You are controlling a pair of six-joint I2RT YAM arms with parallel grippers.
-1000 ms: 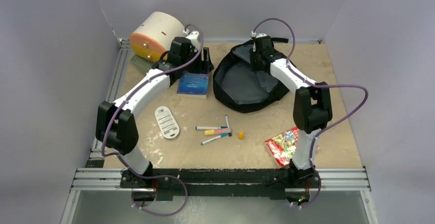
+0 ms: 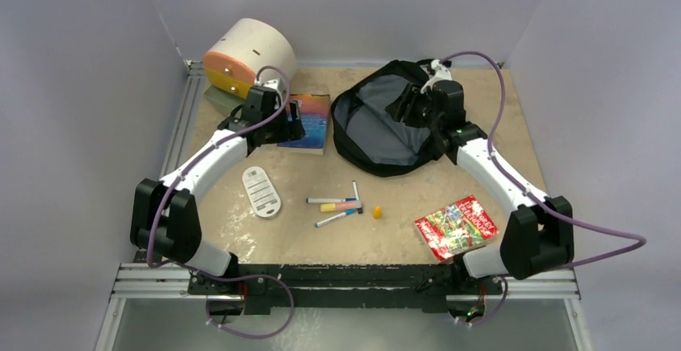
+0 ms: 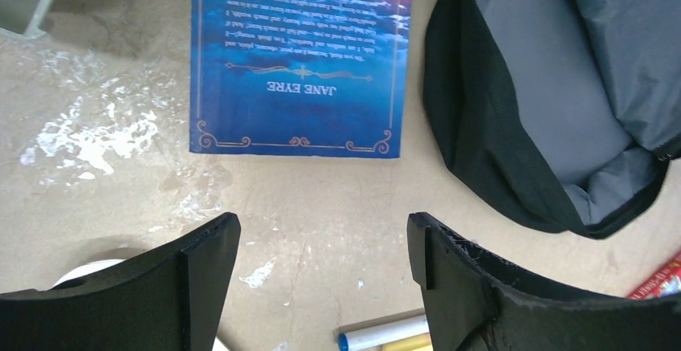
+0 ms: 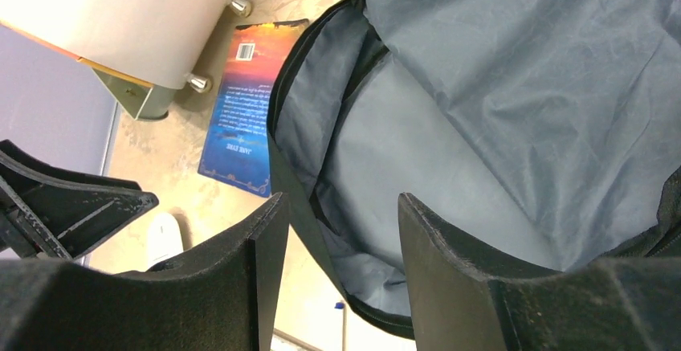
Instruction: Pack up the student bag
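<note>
An open black bag with grey lining (image 2: pixel 377 130) lies at the back centre. A blue book, Jane Eyre (image 3: pixel 294 62), lies left of it. My left gripper is open above the table just in front of the book, nothing between its fingers. My right gripper is held open over the bag, empty. At the front are several markers (image 2: pixel 333 206), a small orange item (image 2: pixel 377 212), a white oblong item (image 2: pixel 261 192) and a red illustrated book (image 2: pixel 455 226).
A white cylindrical case (image 2: pixel 257 42) with an orange and yellow front stands at the back left. Bare table (image 2: pixel 401 190) lies between the bag and the front items; grey walls bound the sides and back.
My right gripper has risen from inside the bag and moved right, and the lining has shifted. My left gripper has drawn back toward the front left.
</note>
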